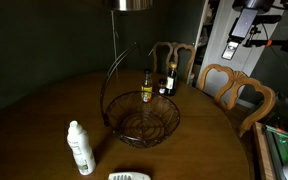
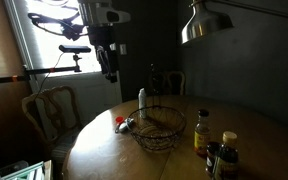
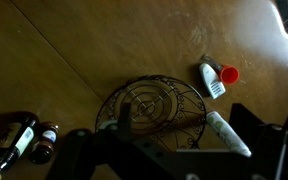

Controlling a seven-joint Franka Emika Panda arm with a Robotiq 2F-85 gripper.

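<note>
A black wire basket [image 1: 142, 134] with a tall handle stands upright near the middle of the wooden table; its inside looks empty. High above the table, my gripper is open, its dark fingers spread wide with nothing seen between them. The basket rings [image 3: 149, 100] show far below that gap. To one side of the basket stands a white bottle [image 1: 81, 149]. Close to it lies a white-headed utensil [image 3: 212, 80] beside a red round piece [image 3: 229, 75].
On the basket's other side stand a yellow-labelled bottle [image 1: 147, 88], a small dark jar [image 2: 212, 157] and a dark bottle [image 2: 227, 158]. A metal lamp [image 2: 206, 22] hangs over the table. Wooden chairs [image 1: 219, 82] line its edge. Bare tabletop [image 1: 199, 150] lies nearer the arm.
</note>
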